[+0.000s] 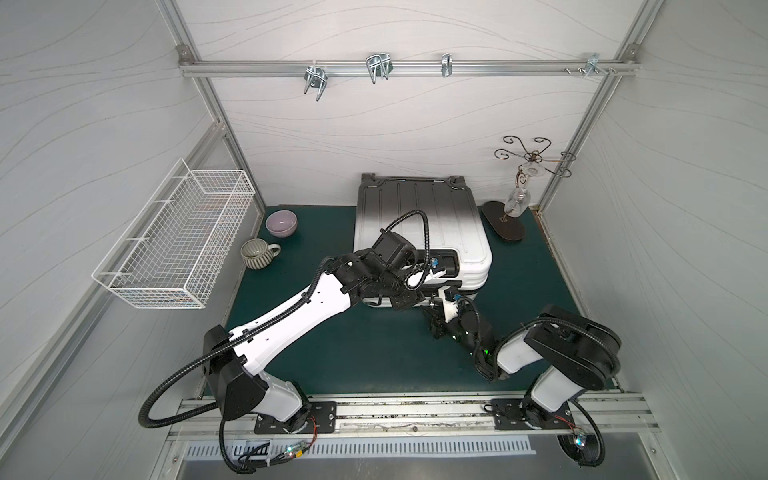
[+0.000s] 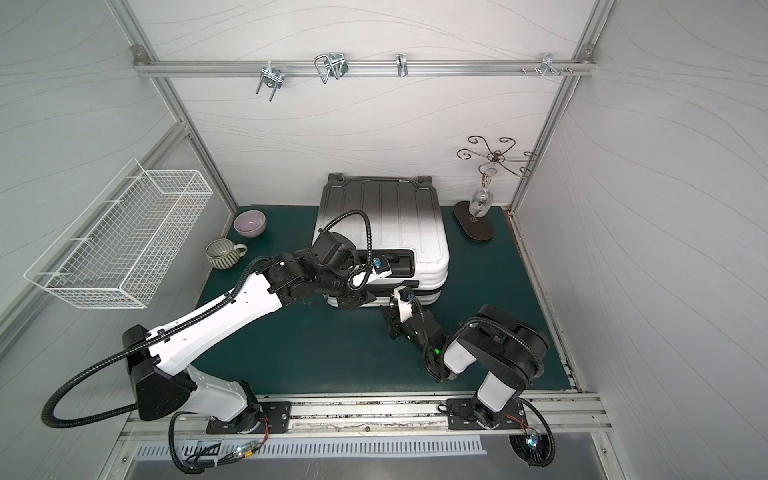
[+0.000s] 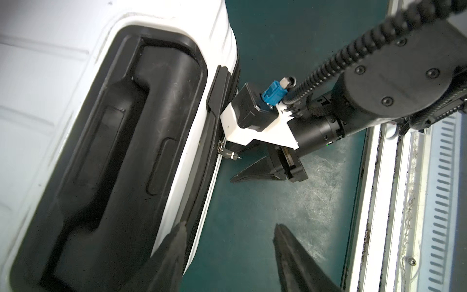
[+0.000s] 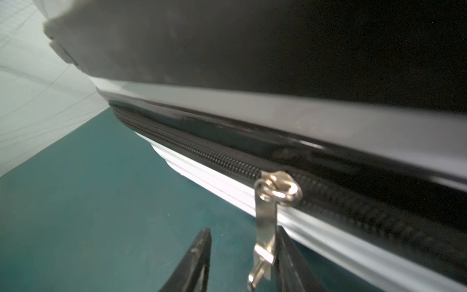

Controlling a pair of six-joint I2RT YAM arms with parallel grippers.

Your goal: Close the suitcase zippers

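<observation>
A black-and-white suitcase (image 1: 469, 237) lies flat on the green table, its black handle (image 3: 167, 112) facing up. Along its front side runs the zipper (image 4: 204, 153). From a metal slider (image 4: 280, 186) hangs a flat pull tab (image 4: 266, 221), between the fingers of my right gripper. The tab lies close against the right-hand finger (image 4: 287, 258), with a clear gap to the other, so this gripper is open. My left gripper stands open at the suitcase's front edge; one finger (image 3: 172, 253) overlaps the edge in view, nothing is held.
Both arms are close together at the suitcase's front. A purple bowl (image 1: 281, 223) and a striped cup (image 1: 257, 254) stand at left, below a wire basket (image 1: 180, 240) on the wall. A metal stand on a dark base (image 1: 504, 224) is at right. The table's front is clear.
</observation>
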